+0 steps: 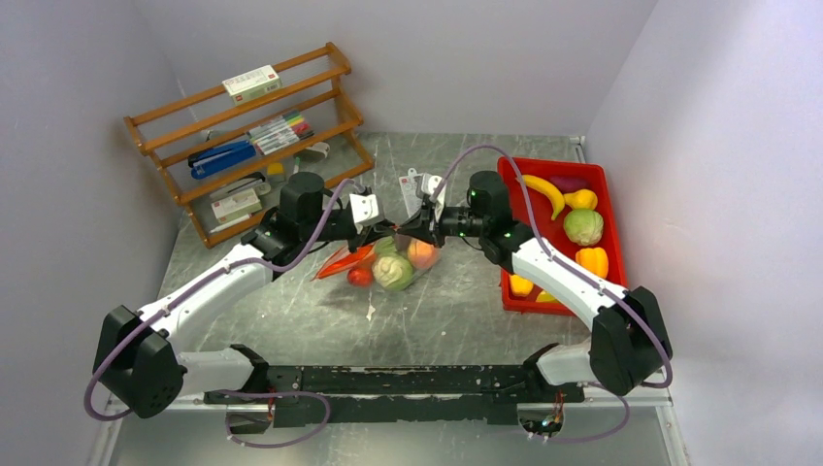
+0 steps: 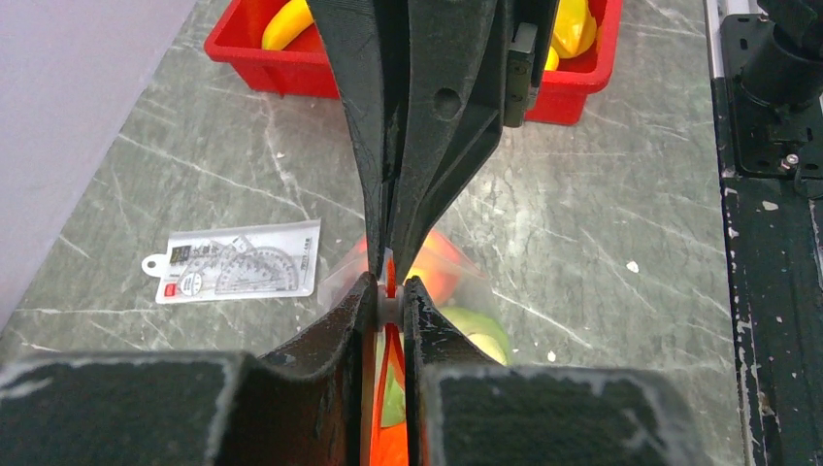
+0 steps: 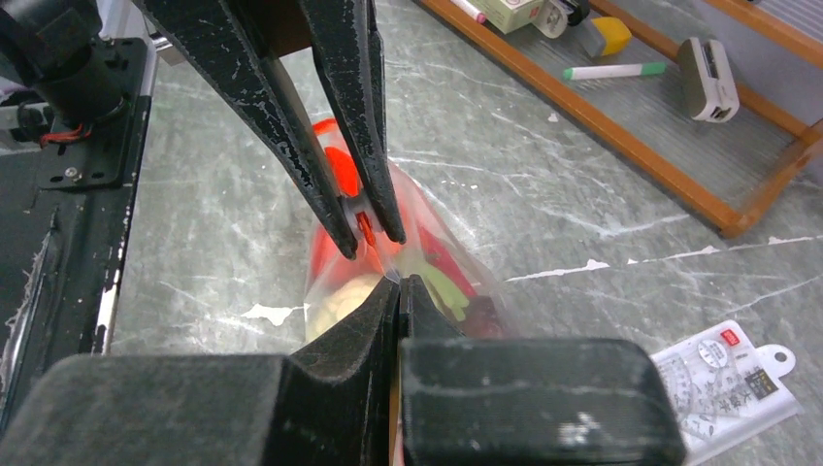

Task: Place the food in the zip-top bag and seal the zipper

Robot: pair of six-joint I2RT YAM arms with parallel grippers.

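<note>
The clear zip top bag (image 3: 448, 254) lies on the table between my arms, with a red zipper along its mouth. Inside show a cabbage (image 1: 393, 272), a tomato (image 1: 360, 277), carrots (image 1: 346, 262) and a peach-coloured fruit (image 1: 423, 254). My left gripper is shut on the pale zipper slider (image 2: 390, 309), the red strip running through it. Right against it, my right gripper is shut at the end of the zipper, the bag's film reaching its fingertips. How much film lies between those tips is hard to see.
The red bin (image 1: 613, 254) at the right holds a banana, a cabbage and other toy food. A wooden rack (image 1: 345, 107) with stationery stands at the back left. Behind the bag lies a clear pouch with a protractor (image 2: 238, 262). The front table is clear.
</note>
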